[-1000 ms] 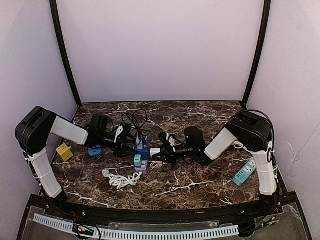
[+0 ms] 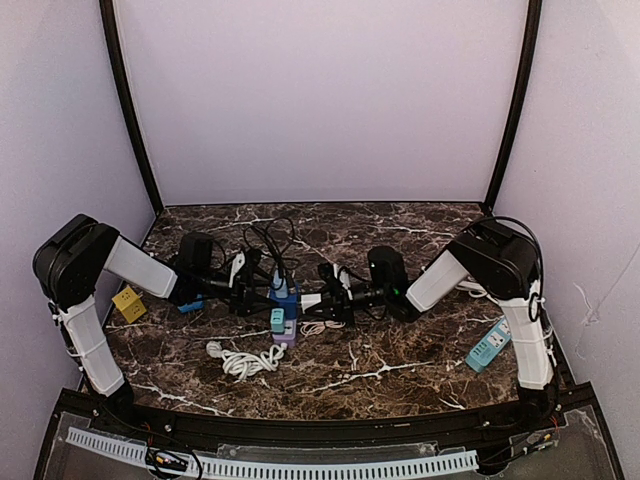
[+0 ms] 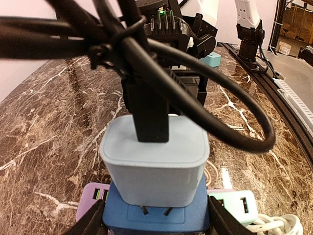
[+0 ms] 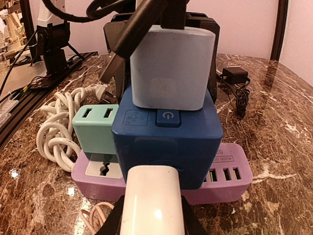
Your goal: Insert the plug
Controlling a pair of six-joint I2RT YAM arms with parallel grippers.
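A purple power strip (image 4: 230, 176) lies mid-table, carrying a mint plug (image 4: 93, 137) and a blue cube adapter (image 4: 166, 137) with a power button. A pale grey-blue plug (image 3: 154, 161) with black cable sits on the blue cube. My left gripper is shut on the blue cube from the left side. My right gripper (image 2: 315, 302) faces it from the right, at a white plug (image 4: 151, 200) in front of the blue cube; its fingers are mostly hidden behind that plug, so their grip is unclear.
A coiled white cord (image 2: 245, 360) lies in front of the strip. A yellow block (image 2: 129, 304) and a blue item (image 2: 189, 304) are at the left, a teal power strip (image 2: 488, 343) at the right. The table's back is mostly clear.
The left arm and the blue cube with its plug have shifted very slightly to the right over the last second. The right arm is nearly still.
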